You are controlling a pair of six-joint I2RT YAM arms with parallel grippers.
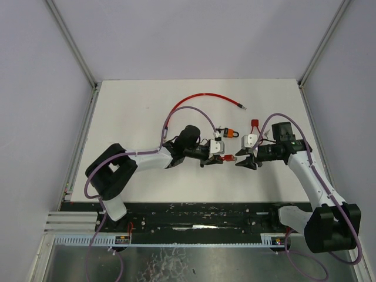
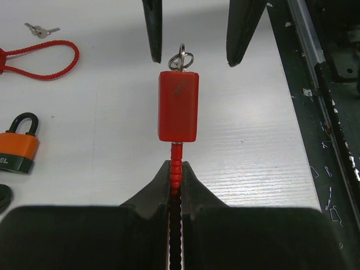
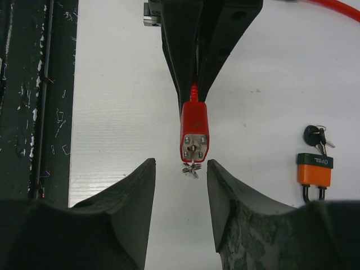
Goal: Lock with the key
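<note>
My left gripper is shut on the red cord of a small red lock block, holding it up over the white board; a key with rings sticks out of its metal-plated end. My right gripper is open, its two fingertips either side of that key end, just short of it, with nothing gripped. An orange padlock lies on the board, beside a black key fob with keys.
A long red cable curves across the back of the board. A red cord loop and small loose keys lie at the right side. A dark strip runs along the front edge.
</note>
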